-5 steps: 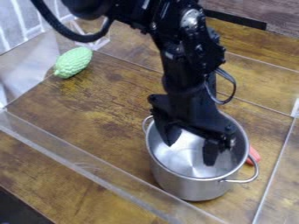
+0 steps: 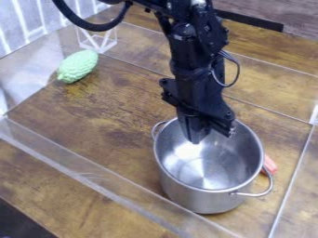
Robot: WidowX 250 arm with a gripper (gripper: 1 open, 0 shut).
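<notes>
My black gripper hangs over the back rim of a large steel pot, its tip pointing down at the pot's opening. The fingers are mostly hidden behind the gripper body, so I cannot see whether they are open or what is between them. The inside of the pot that shows looks empty.
A green corn-like object lies at the upper left near a white wire rack. A small red object is partly hidden behind the pot's right side. The wooden table is clear at left, with transparent panels along its edges.
My gripper has moved up and back, away from the viewer, from lower inside the pot to over its back rim, uncovering more of the pot's interior.
</notes>
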